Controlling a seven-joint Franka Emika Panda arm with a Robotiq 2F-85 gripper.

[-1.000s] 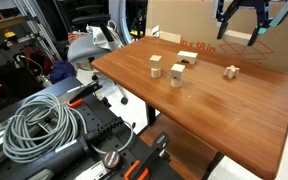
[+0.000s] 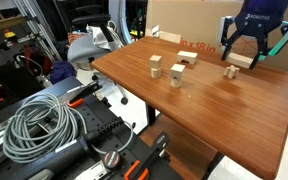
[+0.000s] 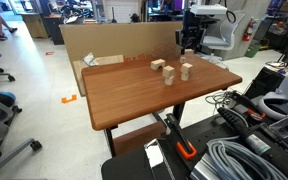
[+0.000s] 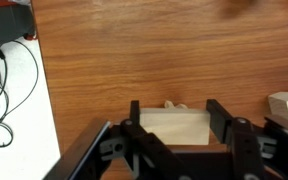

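A pale wooden block (image 4: pixel 174 126) sits between the fingers of my gripper, which is shut on it. In exterior view 1 the held block (image 2: pixel 241 60) is close above and behind a small knobbed wooden piece (image 2: pixel 231 71) on the table. A bit of that piece (image 4: pixel 174 104) peeks out past the block's edge in the wrist view; the rest is hidden. Whether the two touch, I cannot tell.
Two upright wooden pieces (image 2: pixel 177 75) (image 2: pixel 155 66) stand left of my gripper on the brown table (image 2: pixel 219 115). A flat pale block (image 2: pixel 187 57) lies farther back. The front right of the table is clear. Coiled cable (image 2: pixel 44 130) lies off the table.
My gripper has come down towards the table, carrying the block lower, close to the small knobbed piece. The other wooden pieces have stayed where they were.
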